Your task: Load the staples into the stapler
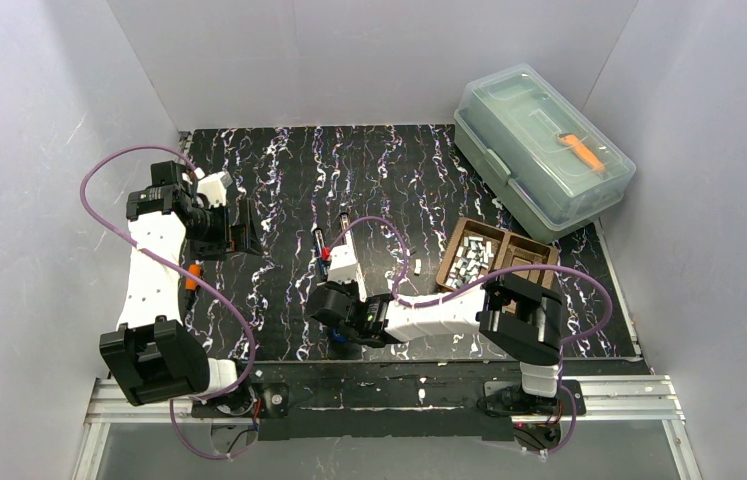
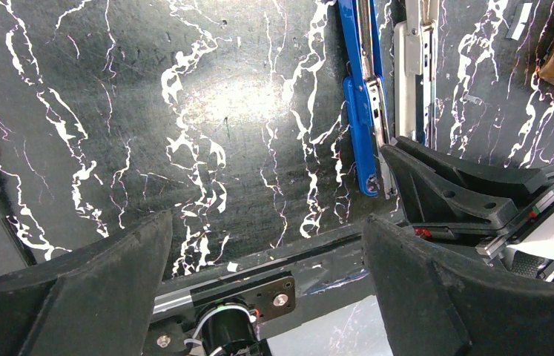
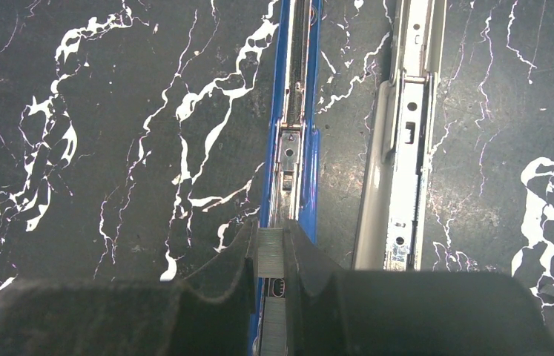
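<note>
The blue stapler [image 3: 309, 170] lies opened out lengthwise on the dark marbled table, its metal channel facing up. Right over that channel, my right gripper is shut on a short grey ridged staple strip [image 3: 270, 248]. Whether the strip touches the channel, I cannot tell. In the left wrist view, the right fingertips reach the near part of the blue stapler [image 2: 360, 126]. A grey stapler [image 3: 381, 185], also opened out, lies parallel on its right. Off to the left, my left gripper [image 1: 249, 228] stands open and empty above the table.
A brown divided tray [image 1: 500, 232] holds many staple strips, with a loose strip [image 1: 417, 267] on the table to its left. The lidded green toolbox [image 1: 519, 110] occupies the back right. An orange-handled screwdriver [image 1: 192, 277] lies below the left arm. The table's back middle is free.
</note>
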